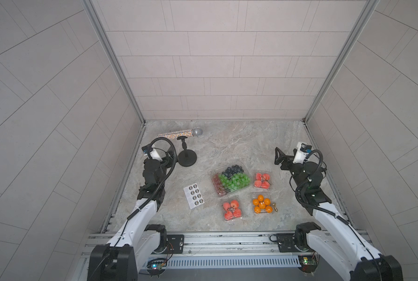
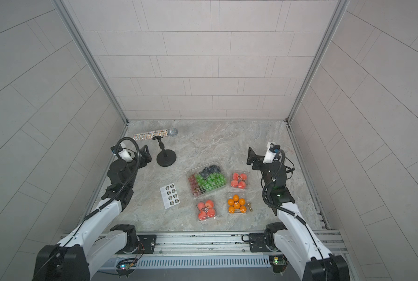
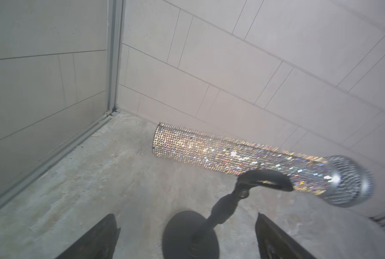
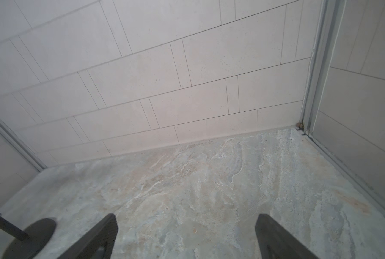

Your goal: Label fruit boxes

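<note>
A white sheet of round labels (image 1: 193, 195) lies flat left of the fruit. The large clear box (image 1: 231, 179) holds red, green and dark grapes. To its right is a small box of red fruit (image 1: 262, 179); in front stand another box of red fruit (image 1: 231, 209) and a box of oranges (image 1: 262, 204). My left gripper is open and empty, facing the back left with the black stand beyond its fingers. Over at the right side, my right gripper is also open, only bare table beyond it. Neither touches a box or the sheet.
A black round-based stand (image 1: 186, 157) is close to the left gripper. Behind it lies a glittering microphone (image 1: 179, 134). A small gold item (image 1: 275, 206) sits beside the oranges. The table's back middle and right are clear.
</note>
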